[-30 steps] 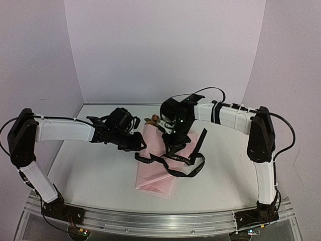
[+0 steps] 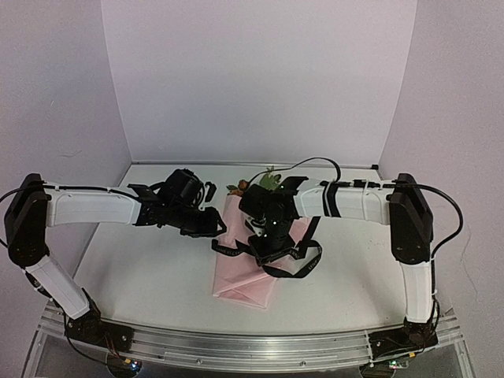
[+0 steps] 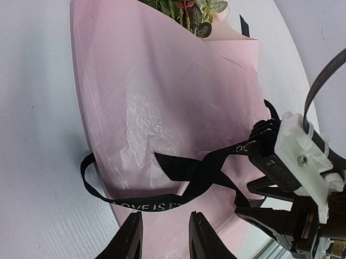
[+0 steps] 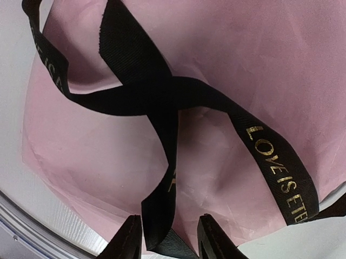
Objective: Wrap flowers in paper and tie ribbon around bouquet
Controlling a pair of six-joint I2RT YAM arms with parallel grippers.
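The bouquet lies flat in pink wrapping paper [image 2: 239, 287], its flowers and leaves [image 3: 189, 13] at the far end. A black ribbon [image 3: 138, 204] with gold lettering runs across the paper, one strip crossing over another [image 4: 151, 97]. The strips look loose, and no tightened knot shows. Left of the paper in the top view, my left gripper is open and empty. Over the paper, my right gripper is also open. A hanging strip of ribbon reaches between its parted fingers in the right wrist view; whether they touch it I cannot tell.
White table [image 2: 150, 276] lies bare on both sides of the bouquet. A metal rail [image 2: 244, 342] runs along the front edge. My two grippers are close together, and a ribbon loop [image 2: 303, 268] sticks out at right.
My right gripper has moved toward the front and slightly left, down over the ribbon crossing, which it now partly covers. The left arm has shifted only slightly left. The bouquet has stayed put.
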